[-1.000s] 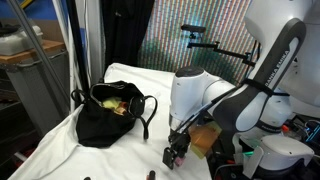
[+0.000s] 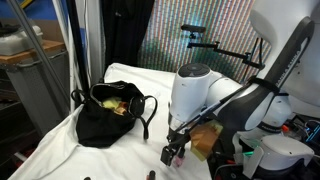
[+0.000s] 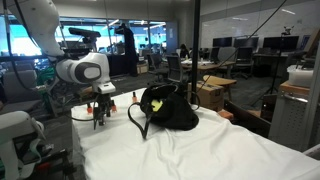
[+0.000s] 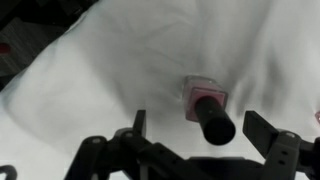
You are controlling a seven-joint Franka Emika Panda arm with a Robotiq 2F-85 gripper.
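In the wrist view a small bottle [image 4: 205, 100] with a pinkish body and a black cap stands on white cloth, its cap toward the camera. My gripper is open, one finger on each side of the bottle with gaps between. From the first exterior view, my gripper [image 2: 174, 155] is low over the cloth near its right side. A black bag [image 2: 108, 115] lies open to the left of the arm, with yellowish and reddish things inside. The second exterior view has the gripper [image 3: 100, 115] left of the bag [image 3: 172, 108].
White cloth [image 3: 190, 155] covers the table, with wide free room in front and to the right of the bag. More small dark-capped bottles [image 2: 151, 175] stand near the front edge. The bag's strap [image 2: 149, 112] loops toward the arm.
The arm above the gripper has shifted slightly to the right in the first exterior view. The bag and the bottles at the front edge have not moved.
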